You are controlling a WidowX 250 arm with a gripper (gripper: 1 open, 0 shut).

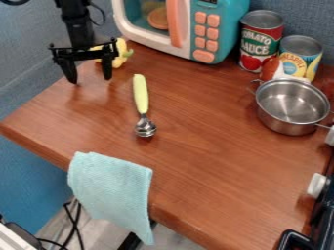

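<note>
My black gripper (89, 73) hangs at the back left of the wooden table, its fingers pointing down and spread apart. Directly behind it is a small yellow object (120, 55), partly hidden by the arm. A scoop with a pale yellow handle (141, 98) lies in the middle-left of the table, to the right of the gripper and apart from it.
A toy microwave (170, 21) stands at the back, beside cans (259, 41) and a steel pot (291, 104) on the right. A light cloth (109, 190) hangs over the front-left edge. The table's middle (209, 146) is clear.
</note>
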